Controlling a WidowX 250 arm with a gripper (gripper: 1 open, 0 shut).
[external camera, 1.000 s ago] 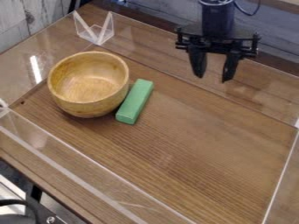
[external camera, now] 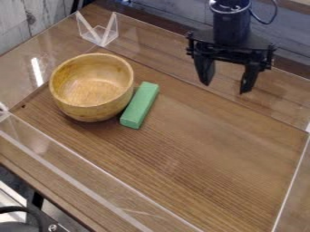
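Observation:
A round wooden bowl (external camera: 91, 86) rests at the left of the wooden table. Just right of it lies a flat green block (external camera: 140, 105), long side front to back. My black gripper (external camera: 227, 69) hangs over the back right part of the table, its two fingers spread wide apart and open, with nothing seen between them. It is apart from both the bowl and the block.
A clear plastic rack (external camera: 98, 29) stands at the back left. The table (external camera: 194, 172) is bare in the front and on the right. A cable runs up from the arm at the top.
My gripper has shifted slightly and sits a little lower in the view than a second ago. The bowl and green block have not moved.

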